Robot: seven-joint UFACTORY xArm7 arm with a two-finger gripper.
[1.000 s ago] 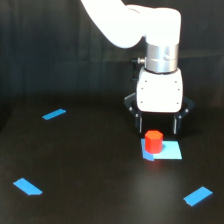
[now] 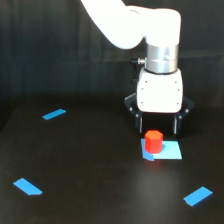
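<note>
A white robot arm (image 2: 150,30) comes down from the top to a white gripper (image 2: 158,121), which hangs open over a small red block (image 2: 153,142), its two dark fingers spread to either side and slightly above. The block stands on a light blue square (image 2: 171,150) on the dark table, at the square's left part, with a darker blue piece of tape beside it at the left.
Blue tape strips lie on the table at the back left (image 2: 54,114), front left (image 2: 27,186) and front right (image 2: 197,195). The dark surface is otherwise clear.
The arm and gripper have shifted very slightly. The red block stays in the same place.
</note>
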